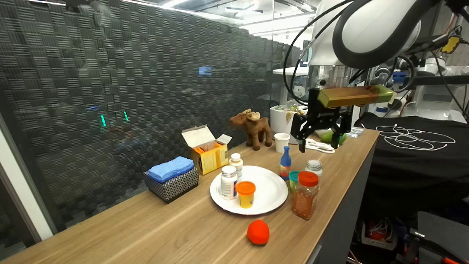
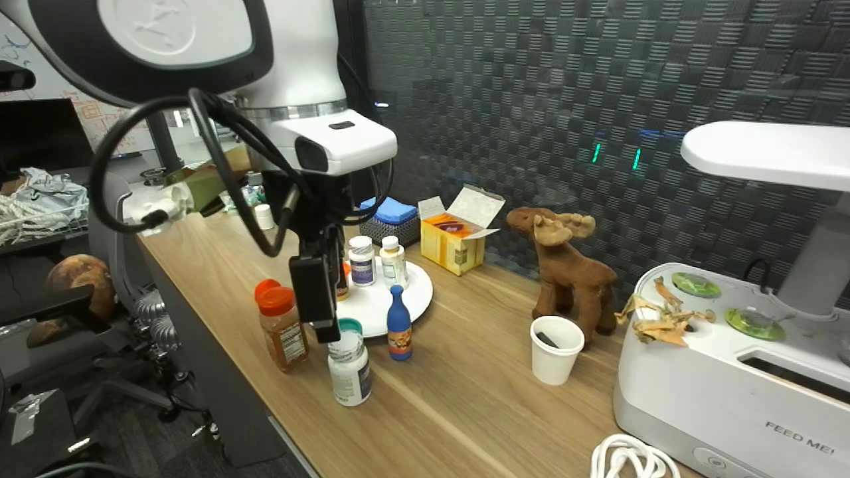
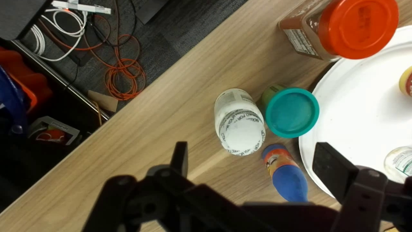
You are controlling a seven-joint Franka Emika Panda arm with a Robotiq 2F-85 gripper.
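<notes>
My gripper (image 1: 319, 149) stands open above the counter, and nothing is between its fingers. In the wrist view, a white bottle with a printed seal on top (image 3: 242, 131) appears between and beyond the spread fingertips. Close beside it are a teal-lidded tub (image 3: 292, 112) and a blue bottle with an orange label (image 3: 285, 170). A red-lidded spice jar (image 1: 306, 193) stands near the counter's front edge. The white plate (image 1: 274, 200) carries two white pill bottles, one of them in front (image 1: 228, 182), the other behind (image 1: 236, 163), and an orange-lidded yellow tub (image 1: 246, 194).
A red ball (image 1: 258, 231) lies in front of the plate. Behind are a blue cloth (image 1: 170, 169) on a dark box, an open yellow box (image 1: 211, 157), a moose toy (image 2: 570, 267), a paper cup (image 2: 555, 350) and a white planter (image 2: 717, 398). The counter's left part is bare.
</notes>
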